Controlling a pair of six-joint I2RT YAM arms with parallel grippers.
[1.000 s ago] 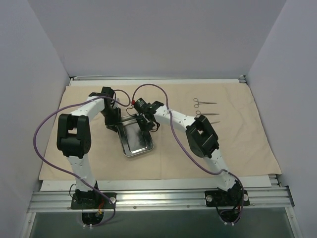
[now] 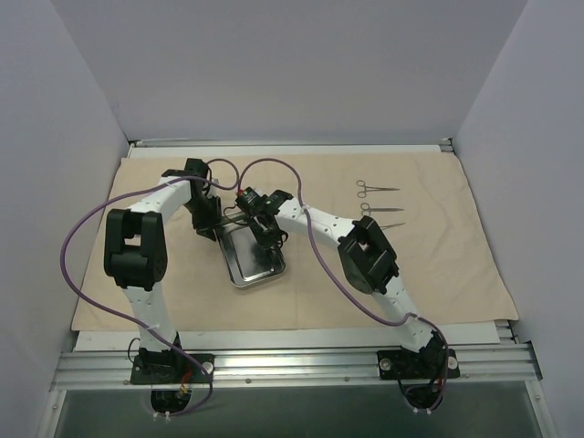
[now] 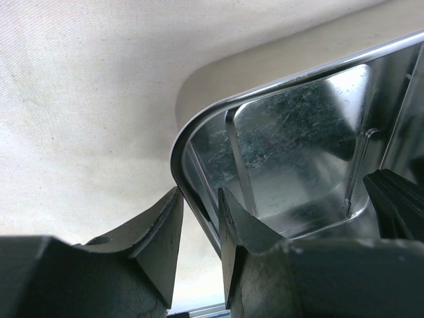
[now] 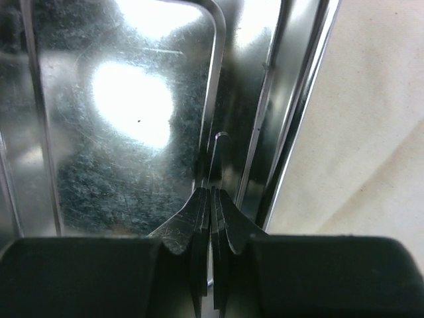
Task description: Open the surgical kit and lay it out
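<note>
The metal tray (image 2: 235,282) sits left of centre on the cloth. In the left wrist view, my left gripper straddles the tray's rim (image 3: 181,147) at a rounded corner, its fingers apart on either side. My right gripper is over the tray, fingertips closed on a slim metal tool. A slim scalpel (image 4: 221,136) lies in the channel beside the raised floor panel, between the right fingertips; its rounded end shows just past the tips. The fingers hide much of its length. In the left wrist view, the right fingers (image 3: 391,199) come in from the right edge.
Laid out on the right of the cloth are scissor-like instruments (image 2: 377,188) with looped handles, and a slim tool (image 2: 392,225) below them. Wide bare cloth (image 2: 438,274) surrounds them. Purple cables (image 2: 330,272) arch over both arms.
My right gripper has shifted slightly down and left in the top view, staying shut. The tray has moved a little. The left arm looks still.
</note>
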